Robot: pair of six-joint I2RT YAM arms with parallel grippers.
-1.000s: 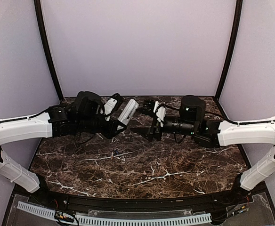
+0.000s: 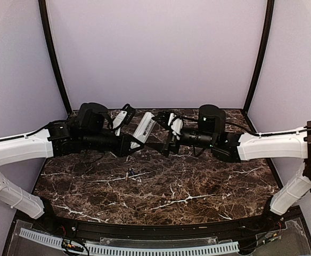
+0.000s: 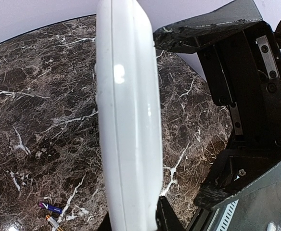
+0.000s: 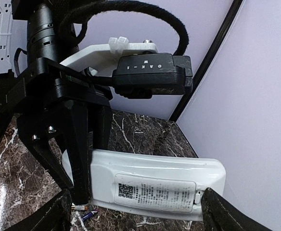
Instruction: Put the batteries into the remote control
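Observation:
A white remote control (image 4: 155, 166) is raised above the table, and my left gripper is shut on one end of it. Its labelled face, with a small notch near the far end, turns toward the right wrist camera. My right gripper (image 2: 160, 133) is open beside the remote's free end. In the right wrist view, one right fingertip (image 4: 220, 211) overlaps the notch area; whether it touches cannot be told. A purple-and-blue battery (image 3: 50, 207) and an orange-banded battery (image 3: 54, 223) lie close together on the table.
The dark marbled tabletop (image 2: 161, 192) is mostly bare, with wide free room in front of the grippers. Pale walls (image 2: 155, 53) enclose the back and sides. Both arms meet closely at the centre.
My right gripper has moved left, closing on the remote's free end. The left arm has shifted slightly left with the remote still in its grip. The batteries have not moved.

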